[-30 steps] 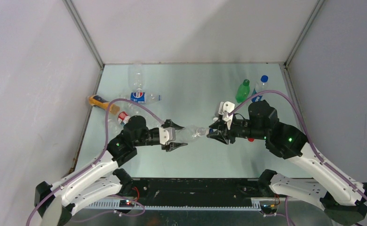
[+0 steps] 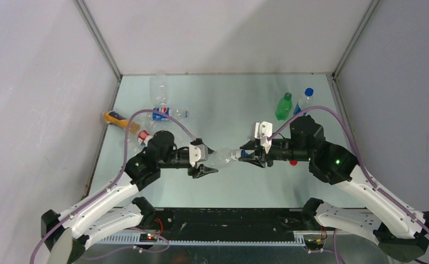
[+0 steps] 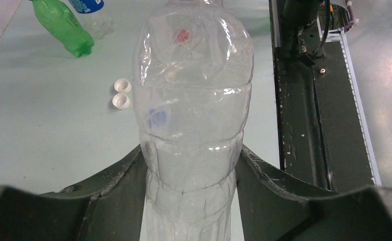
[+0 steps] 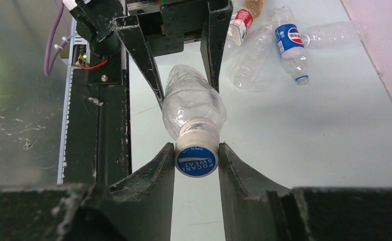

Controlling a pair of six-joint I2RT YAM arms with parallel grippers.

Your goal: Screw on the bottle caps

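A clear crinkled bottle [image 2: 220, 159] lies horizontally between the grippers at the table's centre. My left gripper [image 2: 212, 160] is shut on its body, which fills the left wrist view [image 3: 191, 125]. At its neck sits a white cap with a blue POCARI SWEAT top [image 4: 195, 160], held between the fingertips of my right gripper. Whether the cap is threaded fully down cannot be told. Two loose white caps [image 3: 121, 100] lie on the table behind the held bottle.
Several bottles lie at the left, including a Pepsi bottle [image 2: 161, 114] and an orange one [image 2: 115, 118]. A green bottle [image 2: 284, 106] and a blue-capped bottle [image 2: 305, 99] are at the back right. The back middle of the table [image 2: 229, 99] is clear.
My right gripper and wrist have shifted slightly to the left. The left gripper with the bottle has barely moved.
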